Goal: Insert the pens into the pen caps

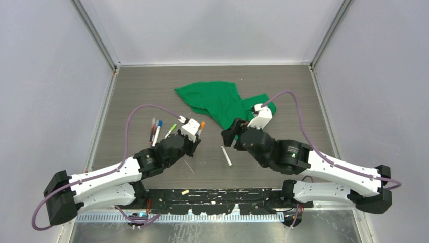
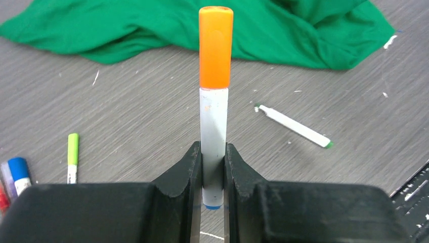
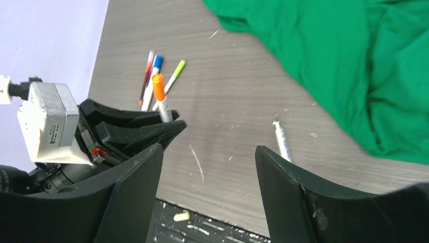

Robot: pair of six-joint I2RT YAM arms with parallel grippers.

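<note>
An orange-capped white pen (image 2: 214, 114) stands between the fingers of my left gripper, which is shut on its white barrel. Its orange cap (image 3: 158, 87) points up and sits flush against the barrel; a blue end shows below. To the right, my right gripper hangs open, nothing between its fingers. Below it on the table lies a white pen with green ends (image 2: 296, 126), no cap over its tip. On the left rest a lime-capped pen (image 3: 175, 73), a blue-capped pen (image 3: 159, 62) and a red pen (image 3: 148, 73).
A crumpled green cloth (image 1: 215, 96) covers the table's back middle. A small yellow piece (image 1: 185, 192) lies on the black strip along the front edge. Between the left pens and the green-ended pen the grey table is mostly bare.
</note>
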